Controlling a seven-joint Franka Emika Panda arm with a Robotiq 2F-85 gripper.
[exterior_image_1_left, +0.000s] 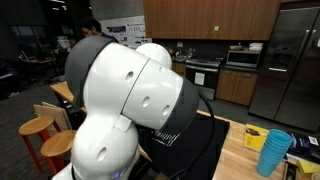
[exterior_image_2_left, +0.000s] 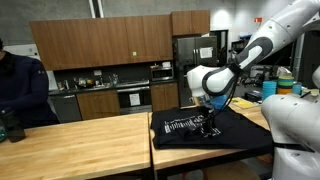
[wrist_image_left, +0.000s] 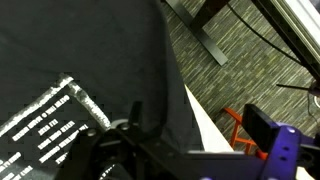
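A black cloth with a white striped print (wrist_image_left: 52, 130) lies spread on the wooden table, filling the left of the wrist view. Its edge runs down the middle of that view, close to the table's side. My gripper is open above this edge, one finger (wrist_image_left: 125, 138) over the cloth and the other over the floor beyond the table. Nothing shows between them. In exterior view 2 the black cloth (exterior_image_2_left: 172, 126) lies on the right part of the table, with the gripper low over it. The arm hides the gripper in exterior view 1.
Blue cups (exterior_image_1_left: 273, 152) stand at the table's right in exterior view 1, with a yellow item (exterior_image_1_left: 256, 137) close behind. Two stools (exterior_image_1_left: 38, 125) are left of the arm. Bare tabletop (exterior_image_2_left: 80, 142) stretches left of the cloth in exterior view 2.
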